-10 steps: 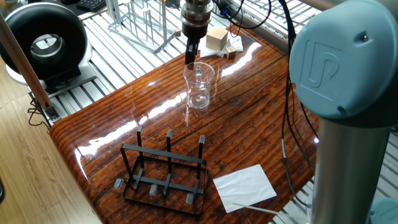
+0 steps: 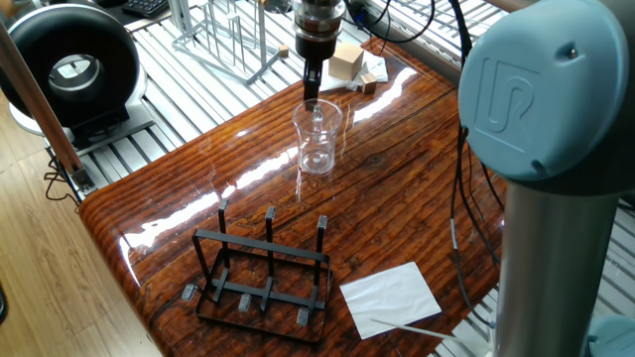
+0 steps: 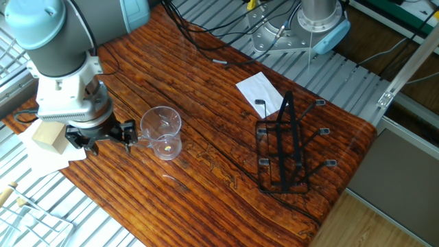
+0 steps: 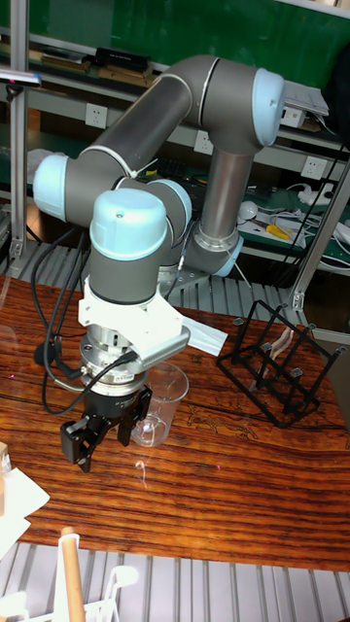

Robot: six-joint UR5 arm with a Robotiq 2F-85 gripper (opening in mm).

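A clear glass cup (image 2: pixel 317 139) with a flared rim stands upright on the glossy wooden table, and the same cup (image 3: pixel 167 140) shows beside my gripper (image 3: pixel 111 149) in exterior view 2. The gripper stands open, its two black fingers apart with nothing visible between them. In exterior view 3 the gripper (image 4: pixel 105 452) hangs just left of the cup (image 4: pixel 162 409) and partly overlaps it; whether they touch I cannot tell. From exterior view 1, the fingers (image 2: pixel 313 84) appear edge-on behind the cup's rim.
A black wire rack (image 2: pixel 263 283) stands near the table's edge, with a white sheet (image 2: pixel 391 299) beside it. Wooden blocks (image 2: pixel 346 61) lie at the far corner. Cables (image 3: pixel 206 51) run along the robot's side. Bare table separates cup and rack.
In exterior view 1 my gripper has shifted slightly to the right and looks a little more upright. The cup, rack and white sheet have stayed put.
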